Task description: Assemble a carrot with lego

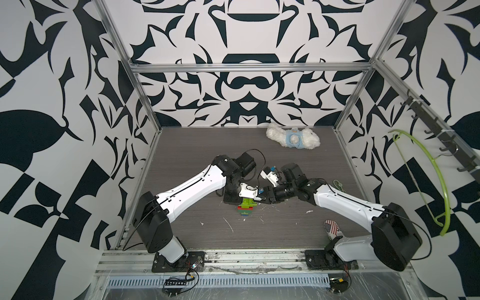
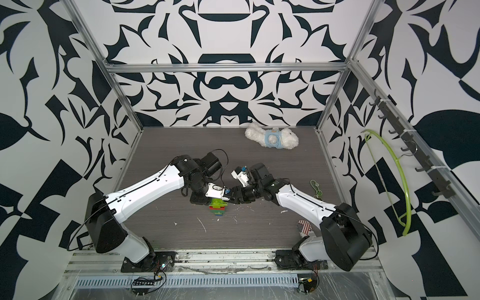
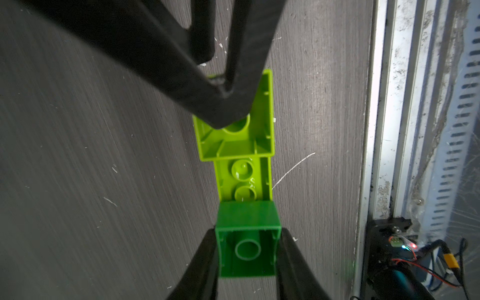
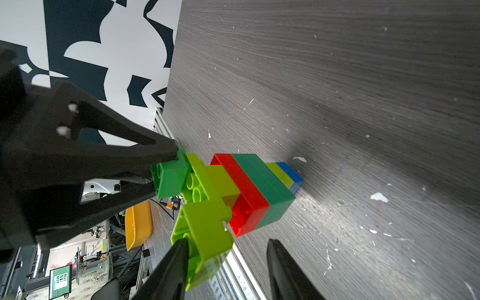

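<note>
A carrot-like stack joins lime bricks, a red brick [image 4: 252, 204], a dark green brick [image 4: 270, 192] and a small blue brick [image 4: 294, 177] at its far tip. My left gripper is shut on the hollow green brick [image 3: 247, 215] at one end of the lime plate [image 3: 243, 180]. At that plate's other end, the larger lime brick [image 4: 207, 230] is close to my right gripper. In the right wrist view its fingers stand apart and one overlaps that brick's edge. Whether they grip it cannot be told.
A white plush toy [image 1: 293, 137] lies at the back right. Green scissors [image 2: 316, 189] and a striped item [image 1: 332, 229] lie by the right arm. Little dark table [image 1: 200, 145] is covered; white scraps dot its surface.
</note>
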